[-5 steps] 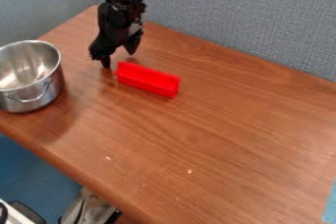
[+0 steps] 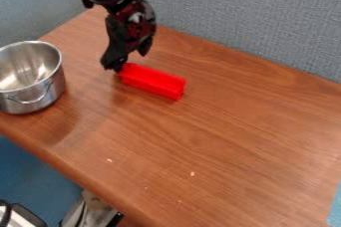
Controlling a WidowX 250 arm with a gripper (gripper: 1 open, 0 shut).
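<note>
My black gripper point(image 2: 130, 54) reaches down from the top of the camera view, open, its fingertips low by the left end of a red block point(image 2: 154, 82). One finger sits at or just over that end; whether it touches cannot be told. The red block lies lengthwise on the wooden table point(image 2: 226, 141).
A steel pot point(image 2: 30, 84) with a handle stands at the left edge of the table, left of the block. A grey wall rises behind the table. The right and front of the tabletop are clear.
My gripper has shifted slightly right, toward the red block's left end. The block appears very slightly shifted to the right.
</note>
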